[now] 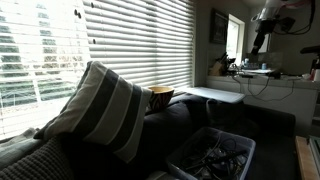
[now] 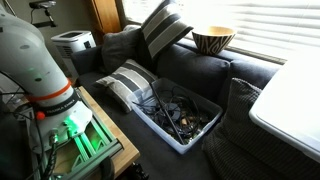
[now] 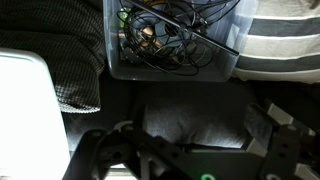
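My gripper [image 1: 257, 48] hangs high at the upper right in exterior view 1, well above the couch. Along the bottom of the wrist view its dark fingers stand wide apart, with only dark couch showing between them. A clear plastic bin [image 2: 166, 138] rests on the couch seat, holding a tangle of dark cables [image 3: 175, 35] and a long thin dark bar. A striped cushion [image 2: 126, 84] lies beside it, and another striped cushion [image 1: 103, 110] leans by the window. On the couch back sits a patterned bowl [image 2: 213, 38].
A white board or tabletop [image 2: 291, 105] covers the right side in exterior view 2. A dark knitted cushion [image 2: 237, 130] lies between it and the bin. The arm's base stands on a wooden table [image 2: 118, 145]. Window blinds [image 1: 140, 40] run behind the couch.
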